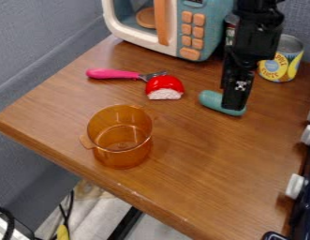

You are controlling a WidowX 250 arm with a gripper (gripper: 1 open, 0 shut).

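My black gripper is over a teal oblong object on the wooden table, its fingers pointing down at the object's right part. Whether the fingers are open or shut is hard to see. A red object with a white face lies to the left, beside a pink-handled utensil. An amber pot stands at the front left.
A toy microwave is at the back. A yellow can stands at the back right, partly behind the arm. Stove knobs line the right edge. The front middle table is clear.
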